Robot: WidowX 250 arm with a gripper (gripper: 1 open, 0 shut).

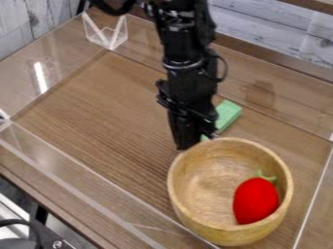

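Observation:
A black robot arm reaches down from the top centre, its gripper (190, 134) pointing down just above the back rim of a wooden bowl (185, 206). The gripper looks shut, with nothing visible between its fingers, though the dark tips are hard to make out. A red object with a green top (255, 201), like a pepper or strawberry, lies in the right part of the bowl. A green block (227, 115) rests on the table behind the bowl, partly hidden by the gripper.
The wooden table (92, 126) is clear on the left. A white wire-like holder (107, 29) is at the back left. A dark object (19, 233) shows at the bottom left corner.

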